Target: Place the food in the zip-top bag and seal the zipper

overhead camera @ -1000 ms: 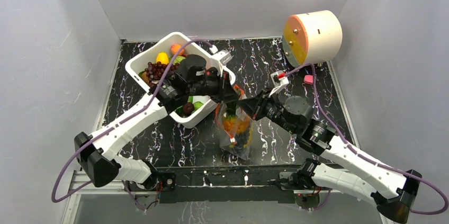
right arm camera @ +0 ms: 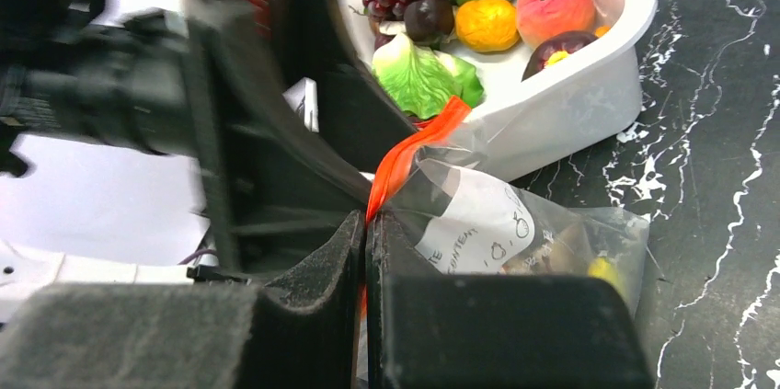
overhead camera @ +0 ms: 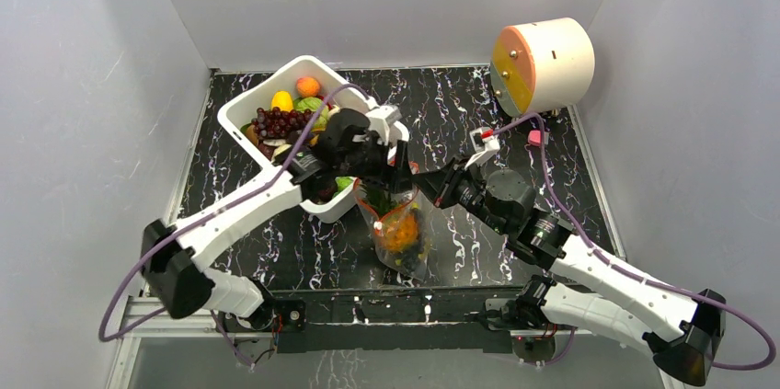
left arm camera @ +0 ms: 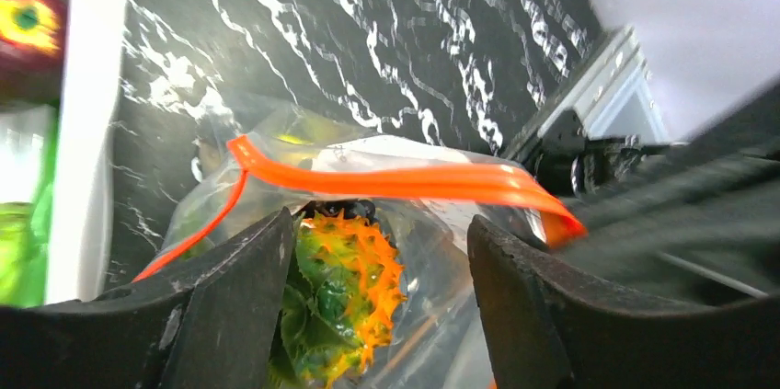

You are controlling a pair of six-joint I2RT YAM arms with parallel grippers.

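The clear zip top bag [overhead camera: 411, 256] hangs with food inside; its orange rim [left arm camera: 395, 182] stands open in the left wrist view. A spiky orange and green food item [left arm camera: 345, 288] shows within the bag. My left gripper is open at the bag's mouth, its fingers [left arm camera: 225, 279] spread apart above that item with nothing held between them. On the other side my right gripper is shut on the bag's orange rim, the strip pinched between its fingertips. Lower contents of the bag are partly hidden by plastic glare.
A white bin [overhead camera: 230, 113] of grapes, a peach and other produce stands at the back left, beside the left arm. At the back right are a cream-coloured drum [overhead camera: 561, 62] and a small pink block [overhead camera: 536, 138]. Dark tabletop is clear between them.
My left gripper has shifted slightly over the bag's mouth. The bag's rim has swung and changed shape with it; the right arm is nearly still.
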